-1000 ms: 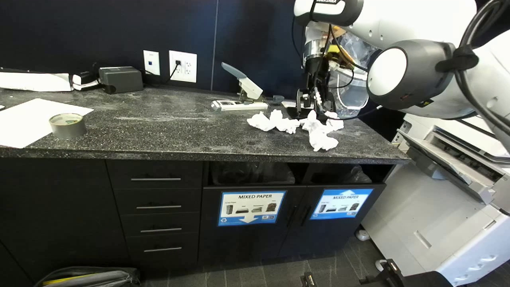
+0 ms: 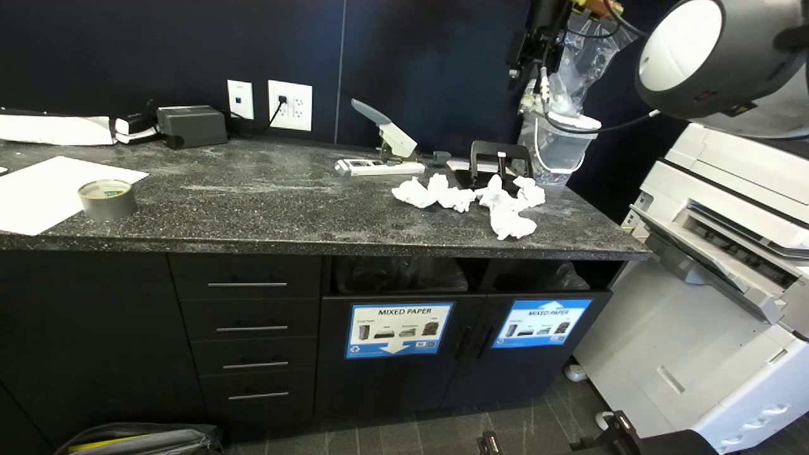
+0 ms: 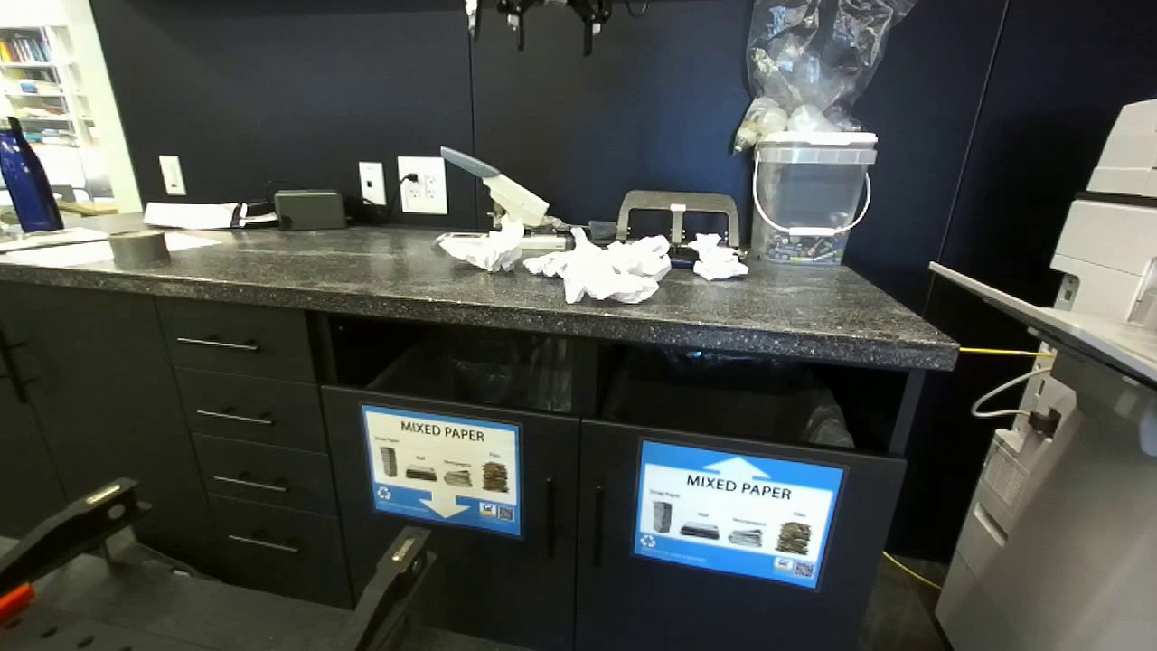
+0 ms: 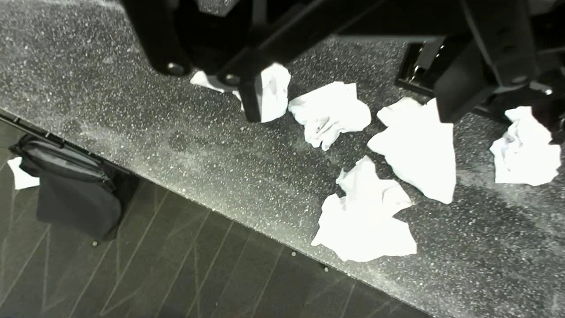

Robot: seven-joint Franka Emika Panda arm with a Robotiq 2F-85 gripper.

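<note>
Several crumpled white papers [image 2: 506, 216] lie loose on the dark speckled counter [image 2: 288, 208], towards its right end. In the wrist view one paper [image 4: 368, 220] rests near the front edge, another paper [image 4: 418, 151] sits close behind it, and a further paper [image 4: 527, 151] lies apart at the right. My gripper [image 3: 554, 45] hangs high above the counter, with its fingers open and nothing between them. From the wrist view, one finger [image 4: 251, 100] overlaps part of the leftmost paper [image 4: 274, 92].
At the counter's back stand a stapler [image 2: 387, 144], a black hole punch [image 3: 678, 204] and a clear bucket [image 3: 808, 201]. Tape [image 2: 107, 200] sits on a flat sheet at the left. A printer [image 2: 720, 288] borders the right end. The counter's middle is clear.
My arm has risen, taking the gripper from low by the hole punch, behind the papers, up to the top of the view. The papers have not visibly moved.
</note>
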